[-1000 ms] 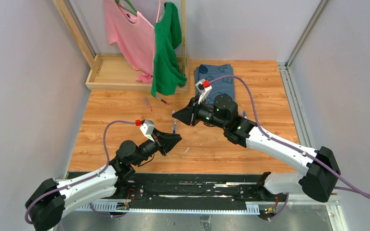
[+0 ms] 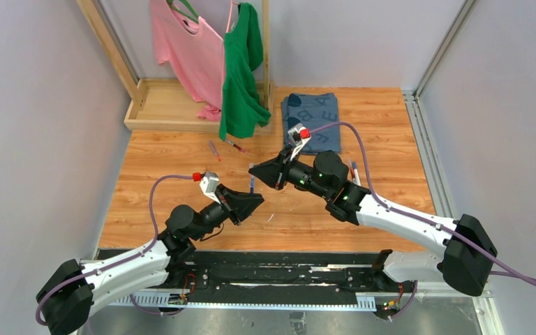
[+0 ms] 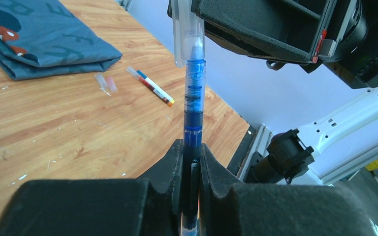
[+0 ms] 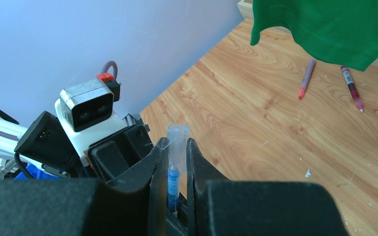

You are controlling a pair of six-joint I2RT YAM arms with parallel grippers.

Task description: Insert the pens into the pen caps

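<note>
A blue pen stands upright with my left gripper shut on its lower body. Above it a clear cap is held, with my right gripper shut around it. In the left wrist view the pen's pale tip reaches the cap's open lower end and appears to overlap it; how deep it sits I cannot tell. From the right wrist view the cap sits in line above the blue pen. A pink-tipped pen and a dark red pen lie uncapped on the table.
Two loose caps lie near the folded blue cloth. Beside them are two pens close together. A wooden rack with a pink shirt and a green shirt stands at the back left.
My right gripper has tilted and lowered slightly, bringing the cap closer to the pen, so less of the pen and cap shows between the grippers. The left arm has barely moved.
</note>
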